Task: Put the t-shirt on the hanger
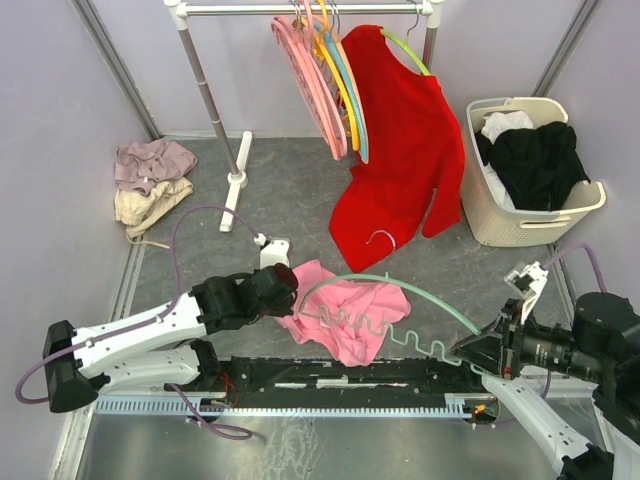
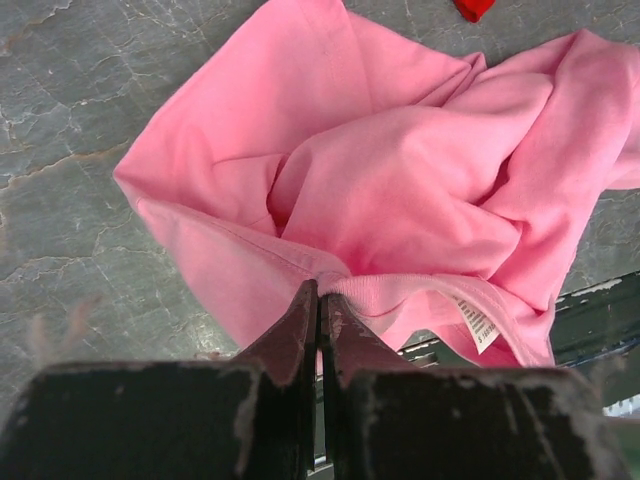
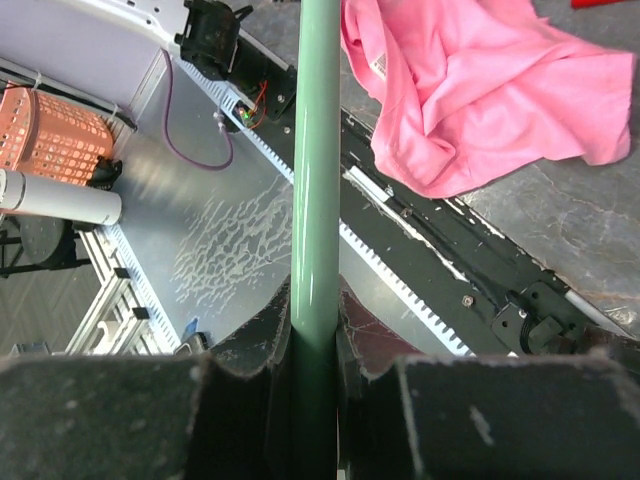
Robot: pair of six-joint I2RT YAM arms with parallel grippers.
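The pink t shirt [image 1: 350, 310] lies crumpled on the grey floor in front of me. In the left wrist view my left gripper is shut on the t shirt [image 2: 400, 190] at its ribbed neckline, beside a white label. A pale green hanger [image 1: 400, 285] with a wavy lower bar spans above the shirt in the top view. My right gripper [image 1: 480, 355] is shut on the hanger's right end. Up close, the green bar [image 3: 316, 150] runs upright between the fingers of my right gripper. The hanger's hook points away from me, over the red garment's lower end.
A rack bar [image 1: 300, 10] at the back carries several hangers and a red garment [image 1: 400, 130] on a green hanger. A cream basket [image 1: 520, 228] with clothes stands at the back right. Folded clothes [image 1: 150, 185] lie at the left wall.
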